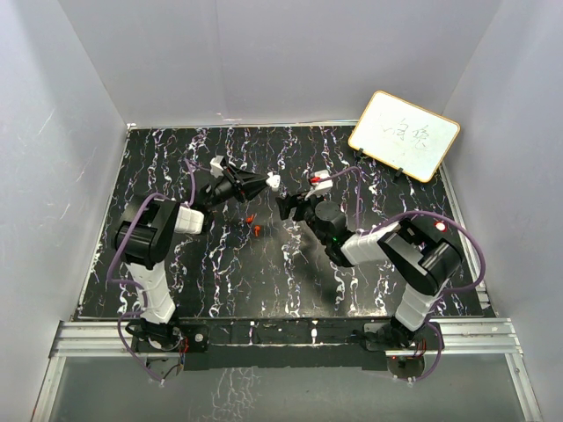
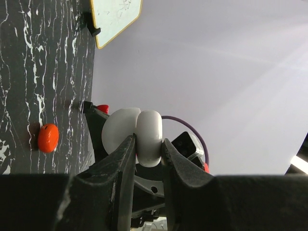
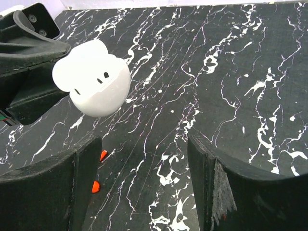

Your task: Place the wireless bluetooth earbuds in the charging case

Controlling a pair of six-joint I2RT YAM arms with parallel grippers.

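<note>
My left gripper (image 1: 268,181) is shut on a white charging case (image 2: 149,137), held above the table. In the right wrist view, the case (image 3: 98,79) shows its rounded parts hinged apart, with small dark openings on the face. Two orange earbuds (image 1: 251,219) lie on the table below and left of it; the right wrist view shows parts of them, the nearer earbud (image 3: 96,186) partly hidden by a finger. A single orange earbud (image 2: 48,138) shows in the left wrist view. Just right of the case, my right gripper stands open with nothing visible between its fingers.
A whiteboard (image 1: 405,134) with writing stands at the back right. A small red and white round light shines at the far right, on the right arm. The marbled black table (image 1: 264,286) is clear in front.
</note>
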